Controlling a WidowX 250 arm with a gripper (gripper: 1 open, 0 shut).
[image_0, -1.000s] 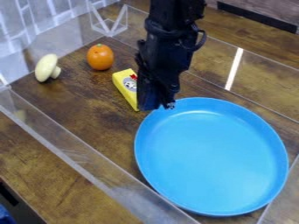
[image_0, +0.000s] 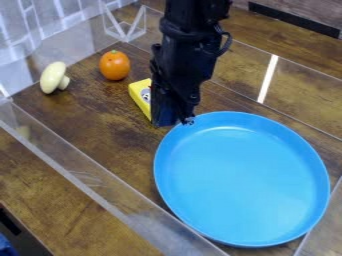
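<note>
My black gripper (image_0: 178, 106) hangs from the top centre, low over the wooden table, just right of a yellow block (image_0: 142, 92) with printing on it, which it partly hides. The fingertips sit above the far-left rim of a large blue plate (image_0: 241, 180). The fingers look close together; whether anything is between them is hard to see against the dark arm.
An orange tomato-like object (image_0: 115, 65) and a pale mushroom-like object (image_0: 55, 77) lie at the back left. A clear plastic edge runs along the left and front. Bare wood (image_0: 80, 140) is free left of the plate.
The gripper has shifted slightly, covering a bit more of the yellow block's right part. The other objects look unmoved.
</note>
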